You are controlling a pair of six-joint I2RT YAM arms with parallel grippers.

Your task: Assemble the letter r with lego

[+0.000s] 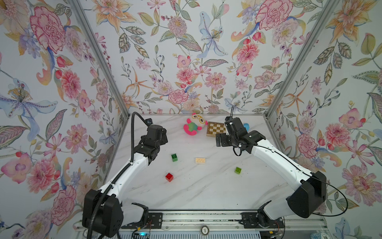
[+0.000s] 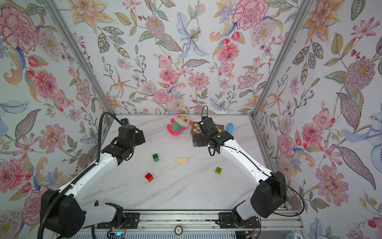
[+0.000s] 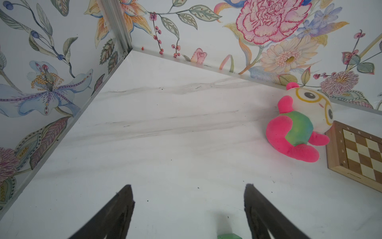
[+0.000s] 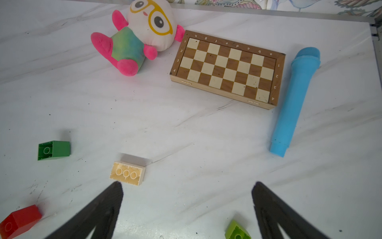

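Note:
Loose bricks lie apart on the white table: a dark green one, a tan one, a red one and a lime green one. They appear upside down, their hollow sides showing. High at the left of the table, my left gripper has its fingers apart over bare tabletop; only the tip of the dark green brick peeks in at the bottom of its wrist view. My right gripper stands open above the table, empty, with the tan brick near one fingertip in its wrist view.
Along the back are a pink plush toy, a chessboard and a blue tube-shaped object. Free table surface extends in front of the bricks. Patterned walls enclose the back and sides.

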